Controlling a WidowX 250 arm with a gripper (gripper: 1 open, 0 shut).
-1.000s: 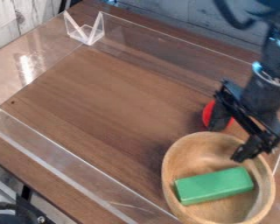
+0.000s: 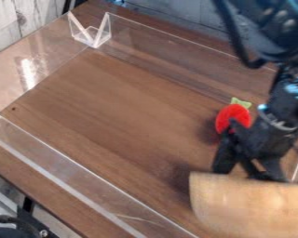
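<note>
My gripper [image 2: 249, 165] is at the right, low over the back rim of a tan bowl [image 2: 251, 209], which is tipped up at the bottom right with its pale outer side facing the camera. The bowl's inside is hidden. The fingers are dark and slightly blurred; whether they hold the rim cannot be told. A red round object [image 2: 233, 119] with a green top lies on the wooden table just behind the gripper.
The table [image 2: 115, 121] is clear through its middle and left. Transparent walls [image 2: 77, 167] run along its edges, with a clear bracket [image 2: 90, 30] at the back left.
The bowl has tilted up steeply, hiding the green block that was visible inside it. My gripper has shifted and descended along with the rim.
</note>
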